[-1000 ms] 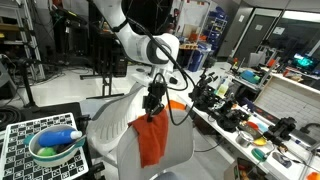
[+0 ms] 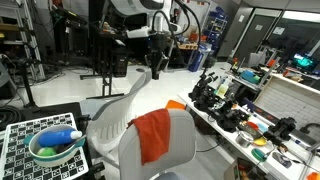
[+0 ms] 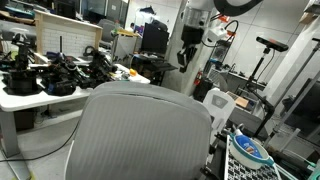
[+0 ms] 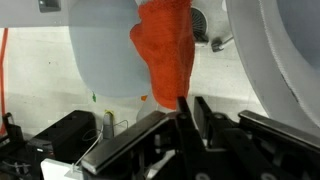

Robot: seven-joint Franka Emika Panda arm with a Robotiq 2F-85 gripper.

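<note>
An orange-red cloth hangs over the seat-side surface of a grey chair in exterior view 1. Above it, clear of the cloth, is my gripper. Seen from the wrist, the cloth lies beyond the fingertips, its lower end near them in the picture. The two fingers of my gripper stand close together, and no object shows clearly between them. From the other side, the gripper hangs above the chair back, which hides the cloth.
A bowl with blue and other coloured items stands on a checkered board beside the chair. A crowded white table runs along the far side. Open air surrounds the gripper above the chair.
The arm has risen from the cloth's upper edge to well above it. The cloth stays on the chair in nearly the same place.
</note>
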